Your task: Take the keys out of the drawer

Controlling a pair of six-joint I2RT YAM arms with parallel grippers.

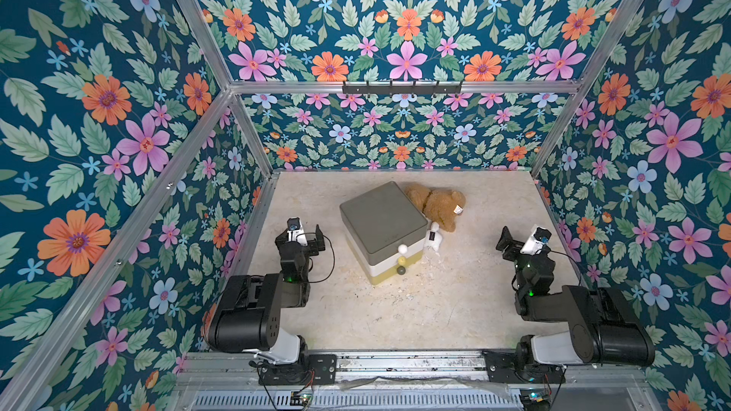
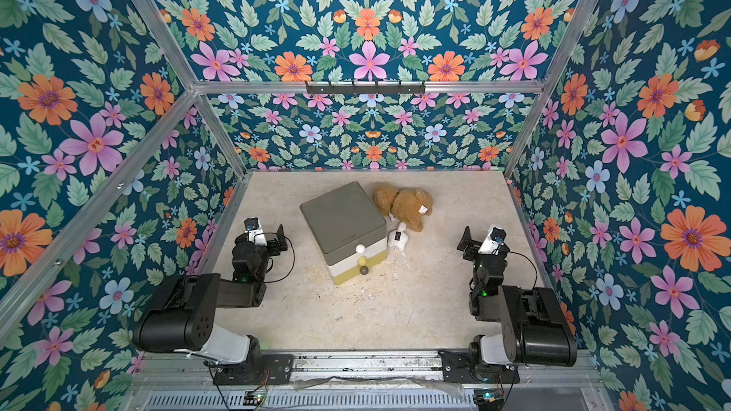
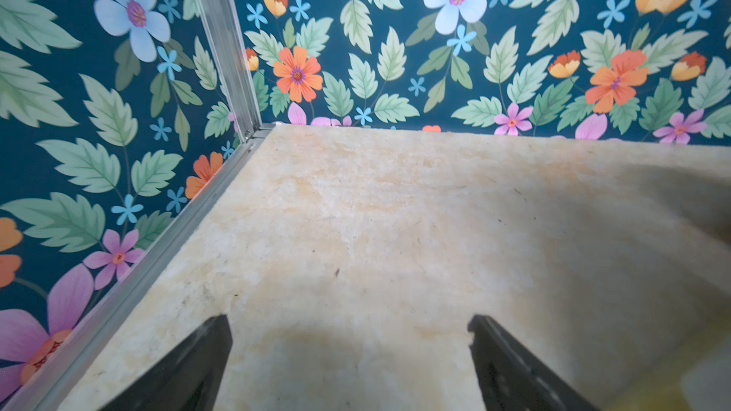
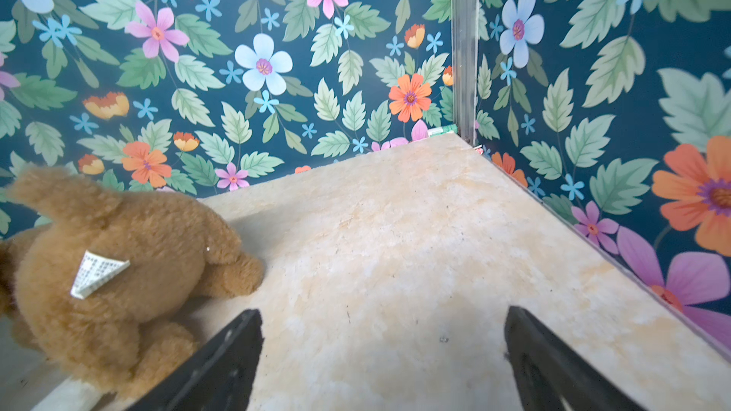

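A small drawer unit (image 1: 383,220) stands near the table's middle, with a grey top above white and yellow layers. Its knobs, a white one (image 1: 403,249) over a yellowish and a dark grey one, sit on the side facing right and front. The drawers look closed, and no keys show in any view. Left of the unit and apart from it, my left gripper is open, only bare table between its fingers. Well to the unit's right, my right gripper also stands open and empty.
Behind the unit's right side lies a brown plush toy (image 1: 440,205), with a small white plush-like object (image 2: 398,237) in front of it. Light crumbs are scattered before the unit. The table (image 1: 464,297) is otherwise clear at the front and right.
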